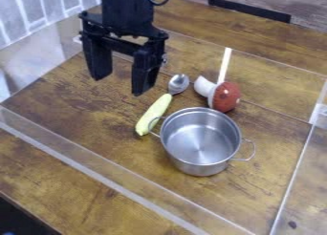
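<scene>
The black gripper [121, 72] hangs over the upper left of the wooden table [76, 162], fingers apart and pointing down, with nothing seen between them. Right of it and lower are a pale yellow elongated object [153, 115] and a steel pot [200, 143] with wire handles. Above the pot lie a small silver item [178, 83], a red rounded object [225, 97] and a white object [206, 86] with a light stick behind.
The left and lower parts of the table are bare. A clear rail or wall runs along the left edge, and a pale strip borders the right edge.
</scene>
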